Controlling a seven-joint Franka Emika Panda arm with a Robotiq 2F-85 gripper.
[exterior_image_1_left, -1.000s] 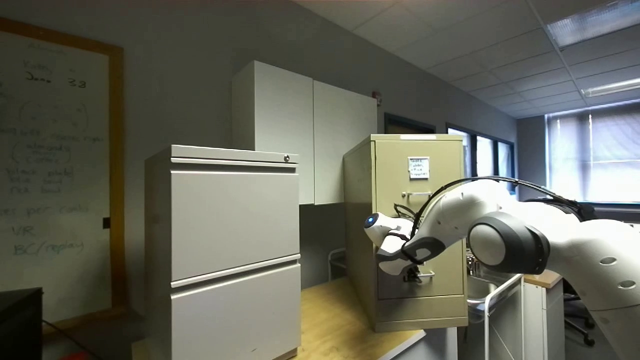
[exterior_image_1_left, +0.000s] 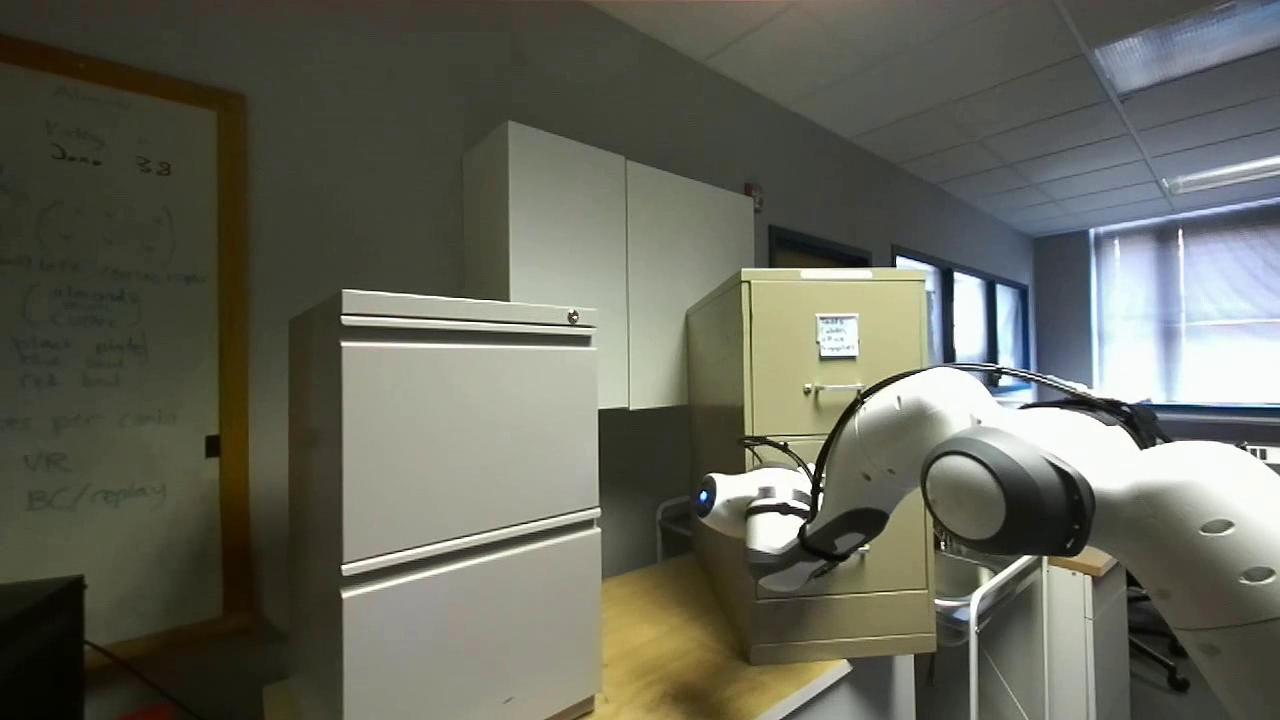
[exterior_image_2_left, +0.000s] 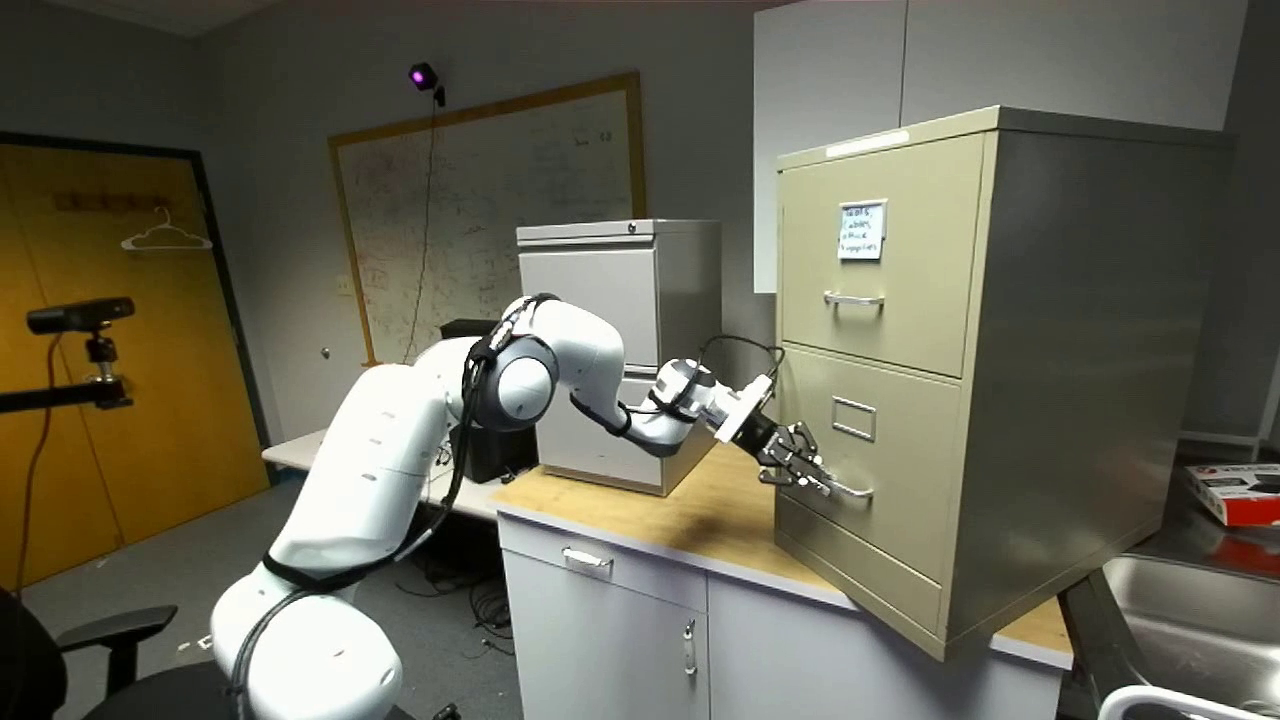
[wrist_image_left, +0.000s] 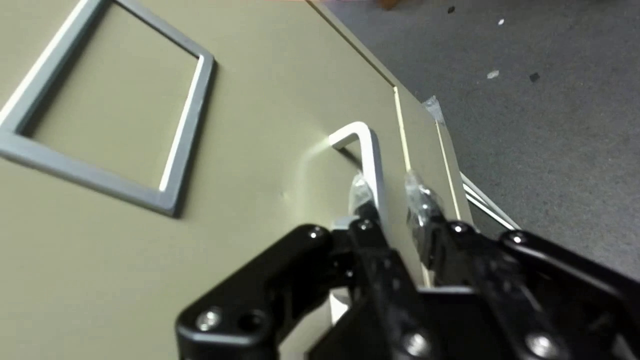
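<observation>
The lower drawer (exterior_image_2_left: 906, 450) of the tan filing cabinet sits flush with the cabinet front. Its silver handle (wrist_image_left: 367, 153) runs between my fingers in the wrist view, lying close along the left fingertip. My gripper is shut on this handle, with clear tape wrapping its black fingers (wrist_image_left: 423, 201). In exterior view 2, the gripper (exterior_image_2_left: 825, 479) reaches the left end of the handle (exterior_image_2_left: 854, 491) from the left. The arm's wrist hides the gripper in exterior view 1.
The upper drawer (exterior_image_2_left: 885, 258) with a paper label is closed. A grey two-drawer cabinet (exterior_image_1_left: 468, 450) stands to the left on the wooden counter (exterior_image_1_left: 660, 624). A sink (exterior_image_2_left: 1200, 612) lies right of the tan cabinet; open floor (wrist_image_left: 558, 120) shows beyond its front.
My wrist has swung left and lower in exterior view 1, changing its tilt. The lower handle and gripper, visible there earlier, are now behind the arm. The drawer looks unmoved.
</observation>
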